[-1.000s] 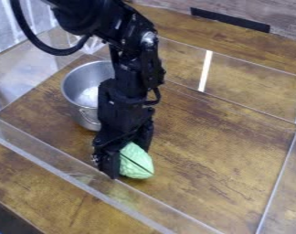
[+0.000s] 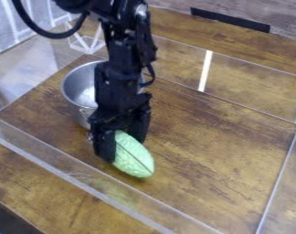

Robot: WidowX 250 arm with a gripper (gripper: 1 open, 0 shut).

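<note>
My black gripper [image 2: 119, 137] hangs at the centre of the camera view, open, with its fingers over the upper left end of a pale green oblong object [image 2: 132, 161] lying on the wooden table [image 2: 224, 155]. The object's upper part is partly hidden by the fingers. Behind my arm on the left stands a silver metal bowl [image 2: 79, 87], partly hidden by it.
Clear plastic edges run along the left and front of the work area. A white tape strip [image 2: 206, 71] lies at the back. The wood to the right is clear.
My gripper has moved up and slightly left, uncovering more of the green object and covering more of the bowl's right side.
</note>
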